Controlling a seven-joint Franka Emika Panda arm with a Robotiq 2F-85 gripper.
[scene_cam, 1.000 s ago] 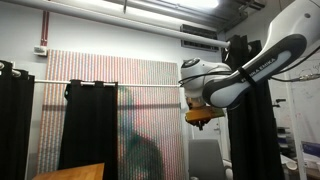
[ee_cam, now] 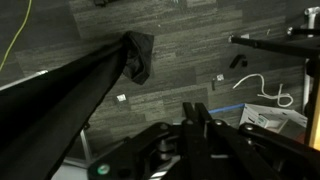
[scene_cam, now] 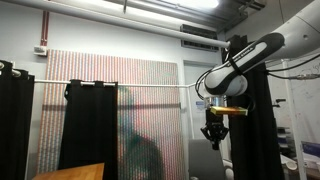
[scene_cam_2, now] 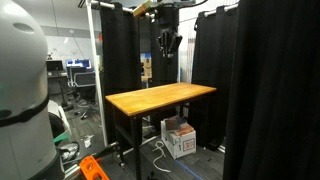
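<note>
My gripper hangs high in the air on the right of the first exterior view, pointing down. An orange-yellow piece sits at the wrist above it. In the second exterior view the dark gripper is well above the wooden table, whose visible top is bare. The wrist view shows the gripper over dark floor, its fingertips close together and apparently shut. No object can be made out between them.
Below in the wrist view, a black curtain hangs at the left. A white cable lies on the floor near the table edge. Under the table stands a white box. A grey chair is behind the arm.
In the first exterior view the arm has swung right, carrying the gripper and orange-yellow piece along. The gripper now points down more plainly. The table and curtains have not moved.
</note>
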